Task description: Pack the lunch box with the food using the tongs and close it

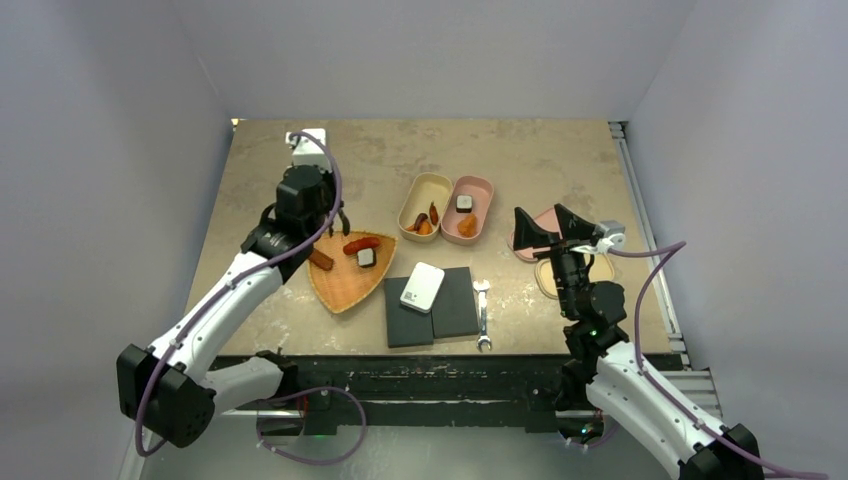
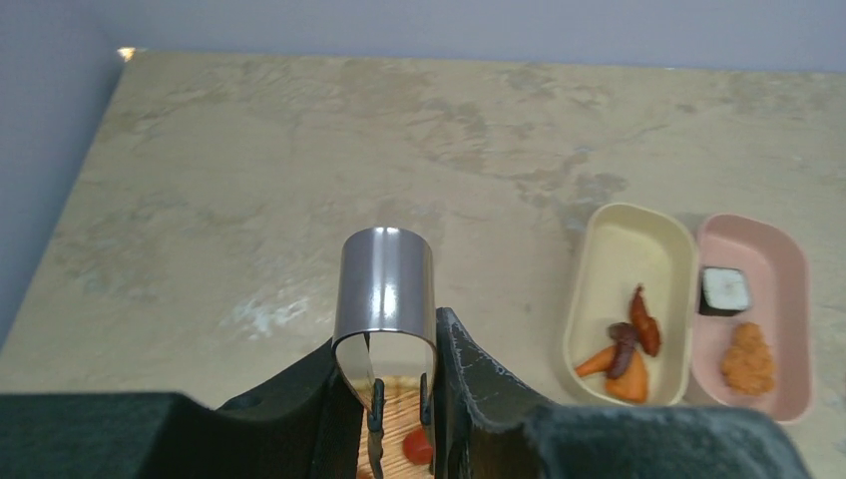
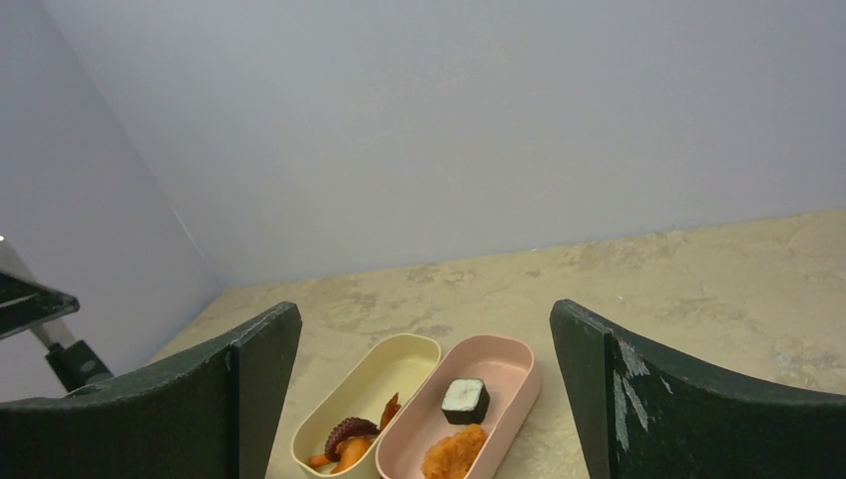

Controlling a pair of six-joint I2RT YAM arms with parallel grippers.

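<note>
A yellow box (image 1: 428, 190) holds several small food pieces, and the pink box (image 1: 482, 188) beside it holds a sushi piece (image 2: 724, 291) and an orange fried piece (image 2: 748, 359). In the leaf-shaped basket (image 1: 345, 290) lie a red sausage (image 1: 361, 244), a brown piece (image 1: 321, 259) and another sushi piece (image 1: 366, 257). My left gripper holds metal tongs above the basket's back edge, their tips apart and empty. My right gripper stands open and empty over the pink lid (image 1: 527, 254), right of the boxes.
A cream lid (image 1: 601, 268) lies partly hidden under my right arm. At the front middle are dark flat pads (image 1: 456, 300) with a white phone-like object (image 1: 422, 288) on top, and a wrench (image 1: 483, 316) beside them. The back of the table is clear.
</note>
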